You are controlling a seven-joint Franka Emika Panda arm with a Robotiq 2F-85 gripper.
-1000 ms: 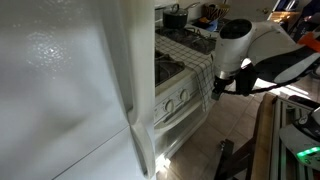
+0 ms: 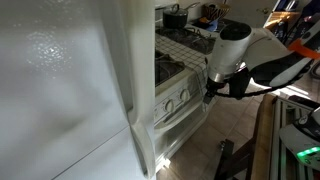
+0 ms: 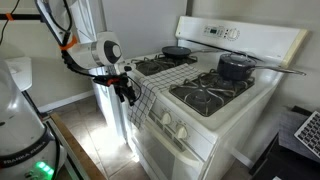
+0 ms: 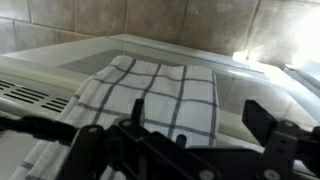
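A white towel with a dark check pattern hangs over the front of the oven in the wrist view. My gripper stands open over it, one black finger to the right of the cloth and the other toward its left part. Nothing is held between them. From the side, the gripper is close to the hanging towel, at the stove's front; whether they touch I cannot tell.
The white stove carries a black pot and a dark pan. A wooden surface lies by the arm's base. Tiled floor is clear below the oven front.
Over the last second my gripper has shifted slightly toward the stove front. The towel and stove look unmoved.
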